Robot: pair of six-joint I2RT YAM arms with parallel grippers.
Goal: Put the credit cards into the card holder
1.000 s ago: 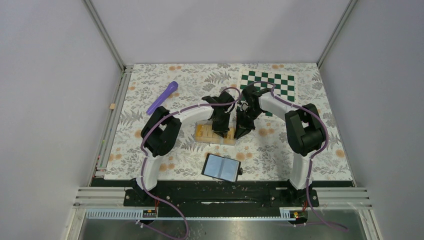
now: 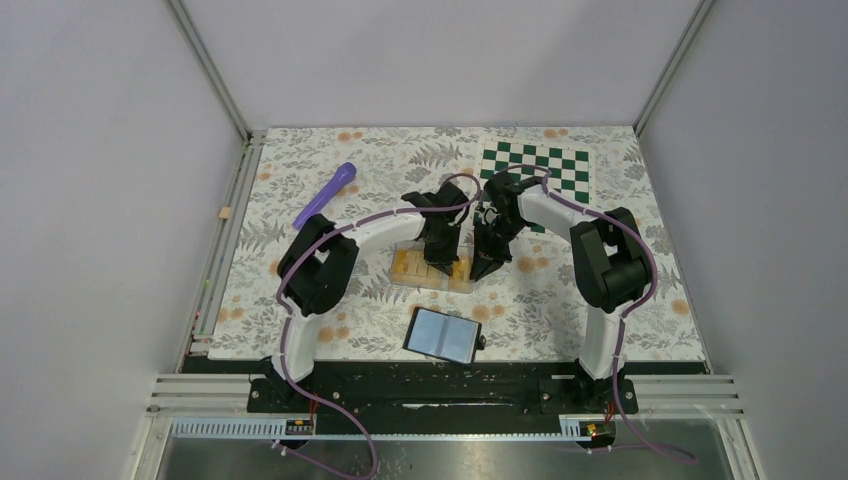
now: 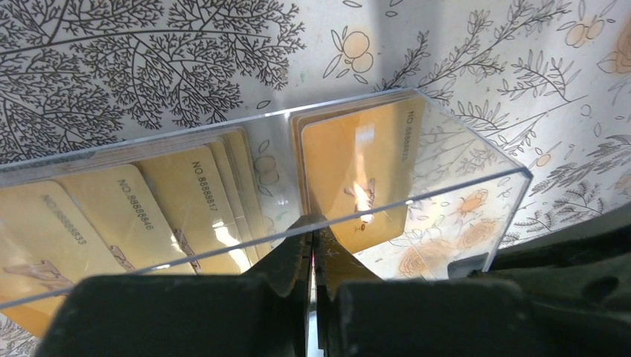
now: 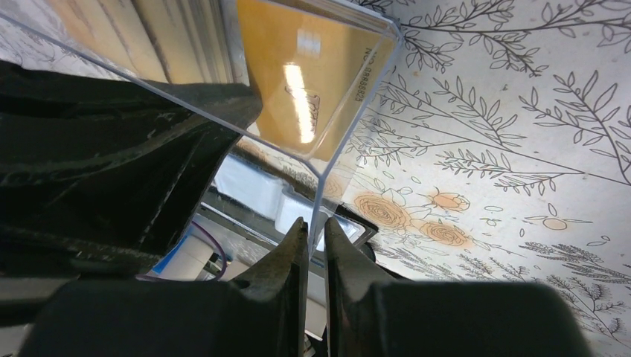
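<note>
Gold credit cards (image 3: pixel 361 163) stand in a clear plastic box, one group at its right end. More gold cards (image 3: pixel 190 186) lean in overlapping layers on the left. My left gripper is shut at the box's near rim, close to the right-hand card, with nothing visible between its fingers. My right gripper is shut on the corner edge of the clear box (image 4: pixel 321 175). From above, both grippers partly cover the box. Nearer the front lies a dark-framed open card holder (image 2: pixel 442 335) with two pale panels.
A purple microphone-shaped object (image 2: pixel 325 196) lies back left. Behind the right arm is a green checkered board (image 2: pixel 570 170). The two grippers stand close together. Patterned cloth is clear between the box and the card holder, and at the front right.
The clear box and the right gripper's tips have shifted very slightly right and toward the front. The left arm has barely moved, and the card holder lies where it was.
</note>
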